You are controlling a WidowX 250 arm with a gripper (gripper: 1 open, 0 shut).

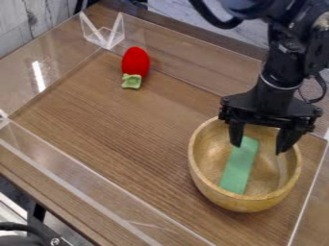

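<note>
My gripper (267, 120) is a black two-finger hand over the back part of a round wooden bowl (244, 199) at the lower right, pointing down. A mint green block (238, 163) lies in the bowl below it. Whether the fingers are open or shut, or have anything between them, is hard to tell.
A red object (137, 60) and a small green piece (131, 82) lie at the upper middle of the wooden table (90, 135). A clear container (110, 29) stands at the top left. The table's left and middle are largely clear.
</note>
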